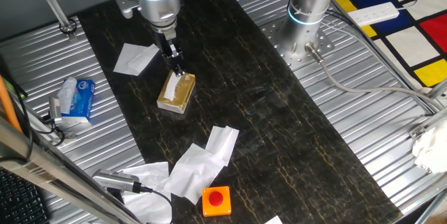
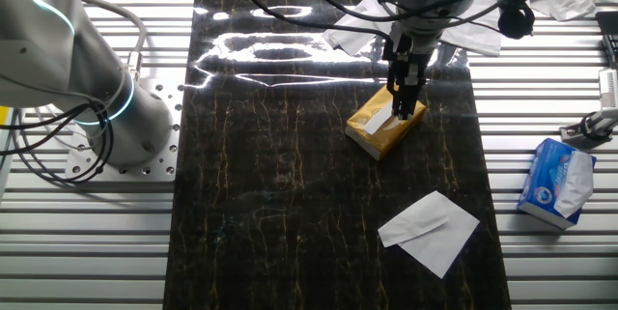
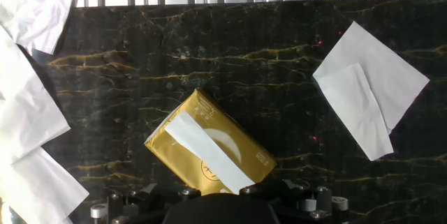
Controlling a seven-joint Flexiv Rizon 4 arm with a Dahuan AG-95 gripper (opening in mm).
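Note:
A gold tissue pack (image 1: 176, 93) lies on the dark marbled table, with a white tissue strip (image 3: 206, 147) along its opening. In exterior view 1 my gripper (image 1: 179, 72) points down at the pack's far end. Exterior view 2 has the gripper (image 2: 402, 114) over the pack (image 2: 372, 138), beside the tissue strip. Only dark parts of the gripper show along the bottom edge of the wrist view, overlapping the near end of the pack. Whether the fingertips touch the pack or the tissue, and how far apart they stand, cannot be made out.
A loose folded tissue (image 3: 363, 88) lies near the pack. Several more sheets (image 1: 195, 172) are spread at the other end, by an orange box with a red button (image 1: 216, 201). Off the table stands a blue tissue pack (image 1: 78, 102). The table's middle is clear.

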